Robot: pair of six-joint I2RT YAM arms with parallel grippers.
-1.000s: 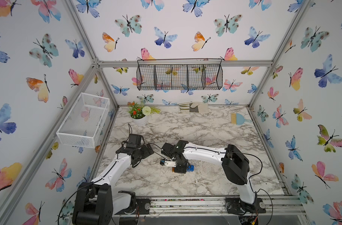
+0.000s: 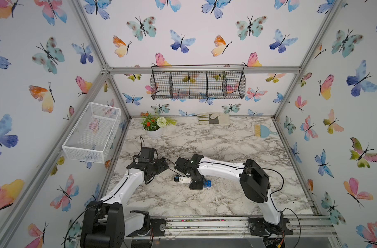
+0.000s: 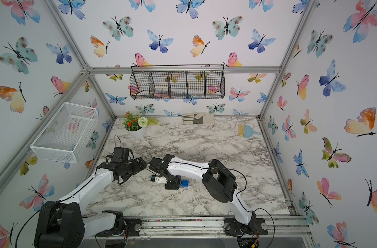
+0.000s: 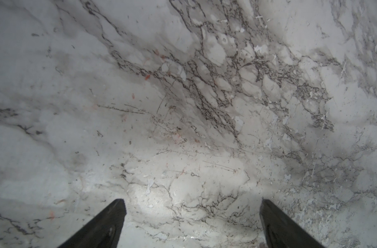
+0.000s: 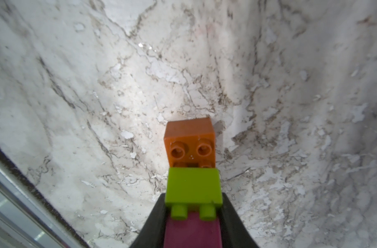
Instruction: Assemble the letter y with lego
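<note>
My right gripper is shut on a lime green brick (image 5: 192, 186) with a magenta brick (image 5: 192, 233) against it, seen in the right wrist view. An orange brick (image 5: 189, 138) lies just beyond, partly hidden by the green one; whether they touch I cannot tell. In the top views a blue piece (image 2: 207, 183) shows beside the right gripper, which hides most bricks. My left gripper stands open over bare marble, to the left of the right one.
A plant pot (image 2: 154, 132), a work glove (image 2: 213, 118) and a brush lie at the back. A wire rack (image 2: 198, 84) and white basket (image 2: 91, 132) hang on the walls. The table's right is mostly clear.
The right arm and gripper have shifted slightly left over the last second. The left arm has barely moved.
</note>
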